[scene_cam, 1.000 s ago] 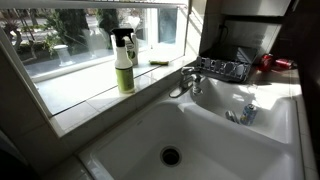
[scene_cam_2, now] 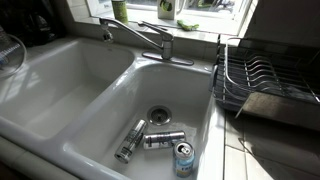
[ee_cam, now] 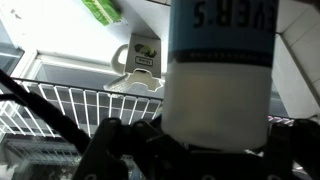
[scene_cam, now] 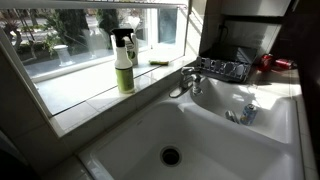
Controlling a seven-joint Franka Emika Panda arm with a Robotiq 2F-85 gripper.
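Observation:
In the wrist view, a cylindrical container [ee_cam: 218, 105] with a dark blue band, pale lettering and a whitish lower part stands large in front of the camera. My gripper is shut on it, its dark fingers at the lower edge of the view. The container hides much of what lies behind it. Neither exterior view shows the gripper. Three cans lie or stand in one basin in exterior view 2: a tilted can [scene_cam_2: 130, 141], a can on its side [scene_cam_2: 164, 140] and an upright can [scene_cam_2: 184, 159].
A white wire rack [ee_cam: 75, 108] and a pale object with a green label [ee_cam: 143, 60] lie behind the container. A green-labelled spray bottle [scene_cam: 124, 66] stands by the window. The faucet [scene_cam_2: 160, 38] rises behind the basins; a dish rack [scene_cam_2: 265, 75] occupies the right counter. The near basin [scene_cam: 205, 150] is empty.

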